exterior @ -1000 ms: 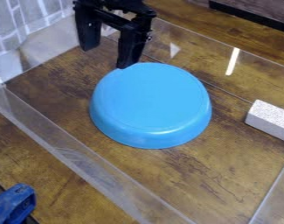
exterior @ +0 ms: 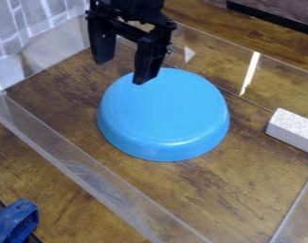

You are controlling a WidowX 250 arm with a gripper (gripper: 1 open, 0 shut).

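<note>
A black gripper (exterior: 126, 55) hangs at the top centre of the camera view, above the back-left edge of a large blue dome-like disc (exterior: 163, 119). Its two dark fingers point down, spread apart to left and right, with no object visible between them. The disc rests on a brown wooden surface in the middle of the view.
A white block (exterior: 293, 129) lies at the right edge. Clear walls (exterior: 67, 161) border the wooden area. A blue object (exterior: 12, 224) sits at the lower left, outside the wall. The wood around the disc is clear.
The gripper has moved slightly right and down, toward the blue disc. The disc and the other objects have not moved.
</note>
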